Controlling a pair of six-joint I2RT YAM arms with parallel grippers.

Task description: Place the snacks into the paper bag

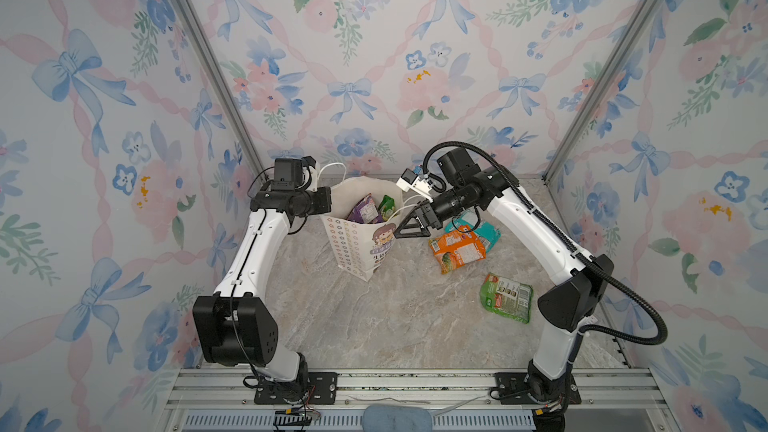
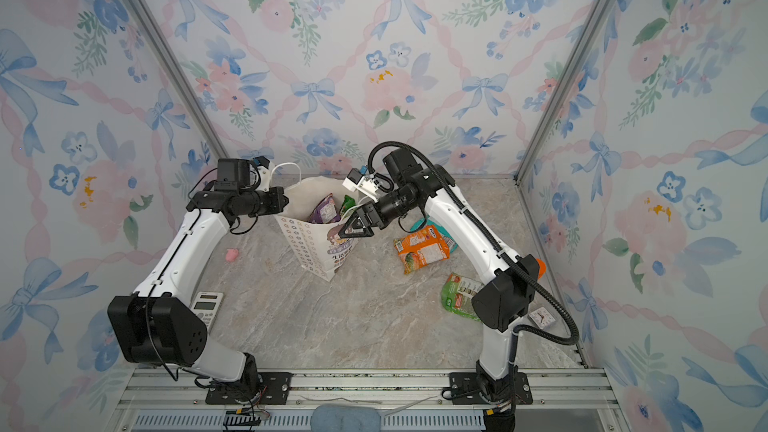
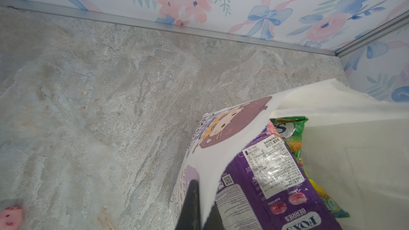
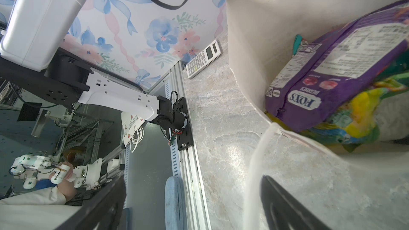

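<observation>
The white printed paper bag stands open-topped at the back centre. My left gripper is at its left side, shut on the bag's thin rim. Inside lie a purple Fox's snack bag and a green snack bag. At the bag's right side my right gripper stands open, holding nothing; the white handle runs close by one of its fingers. On the table to the right are an orange snack pack, a teal pack partly beneath it, and a green pack.
A calculator and a small pink object lie on the left of the table. Bare tabletop stretches in front of the bag. My right arm passes above the packs.
</observation>
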